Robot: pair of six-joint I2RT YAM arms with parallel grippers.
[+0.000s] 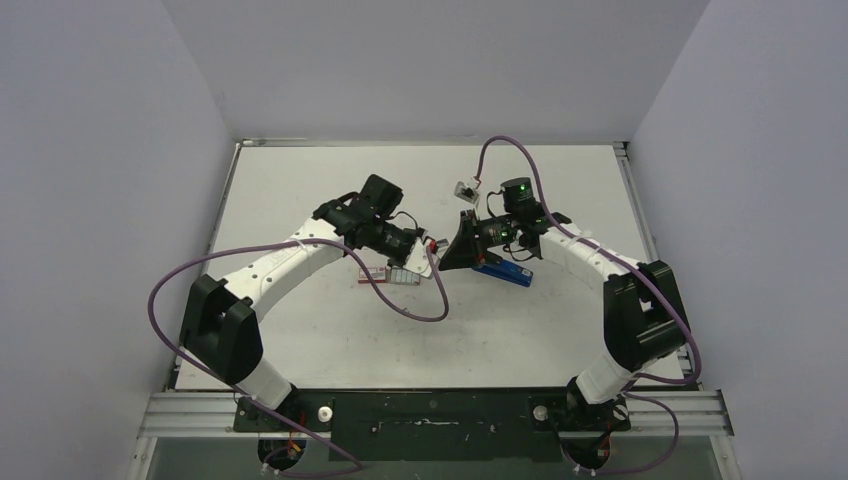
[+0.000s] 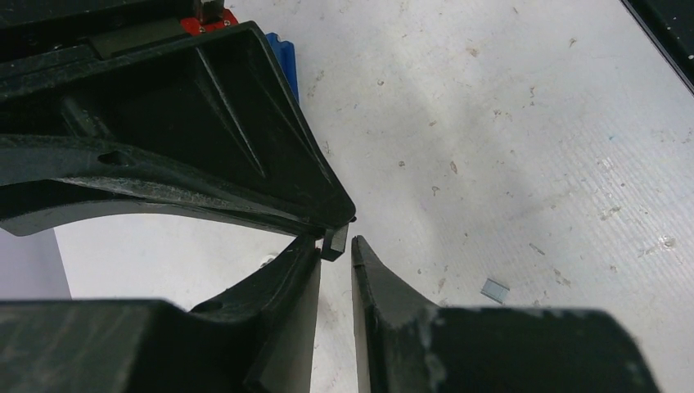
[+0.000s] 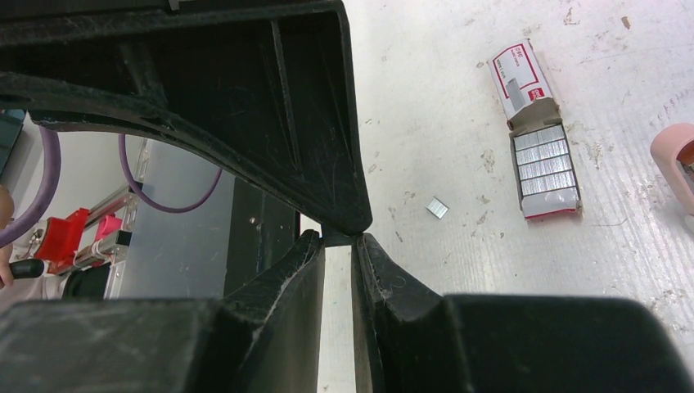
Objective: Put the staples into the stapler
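Note:
My two grippers meet tip to tip over the middle of the table. The right gripper is shut on a short grey staple strip [image 2: 334,244], whose end juts out from its tip. My left gripper is open by a small gap; the strip's end lies close by its left finger, and whether they touch I cannot tell. A pink curved piece [image 3: 675,160], perhaps part of the stapler, is cut off at the right wrist view's edge. In the top view, something red [image 1: 431,245] shows behind the left gripper.
A small opened box [image 3: 547,168] holds rows of staple strips. One loose staple piece [image 3: 438,208] lies on the table in front of it. A long blue object [image 1: 508,272] rests under the right arm. The table's front is clear.

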